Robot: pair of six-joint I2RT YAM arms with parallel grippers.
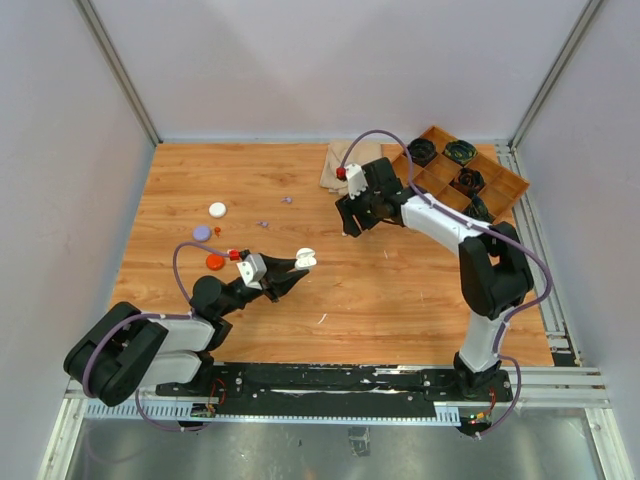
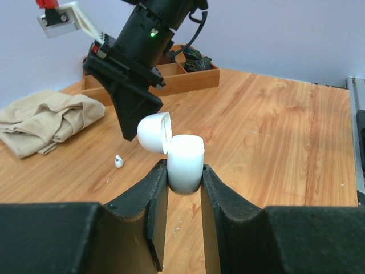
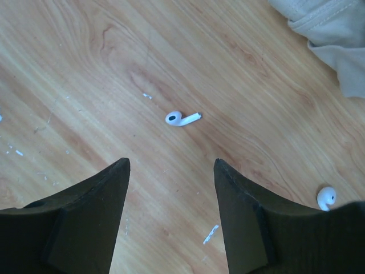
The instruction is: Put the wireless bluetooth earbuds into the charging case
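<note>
The white charging case (image 2: 183, 165), lid (image 2: 152, 133) open, is held upright in my left gripper (image 1: 299, 270), which is shut on it. My right gripper (image 1: 351, 219) hangs over the table with its fingers apart and nothing between them. In the right wrist view a white earbud (image 3: 177, 119) lies on the wood ahead of the fingertips, and a second earbud (image 3: 326, 197) lies at the right, partly hidden by a finger. The left wrist view shows one earbud (image 2: 119, 161) beyond the case.
A folded beige cloth (image 1: 336, 165) lies at the back, beside a wooden compartment box (image 1: 505, 185) with dark coiled items. Small coloured discs (image 1: 215, 261) lie at the left. The centre front of the table (image 1: 380, 310) is clear.
</note>
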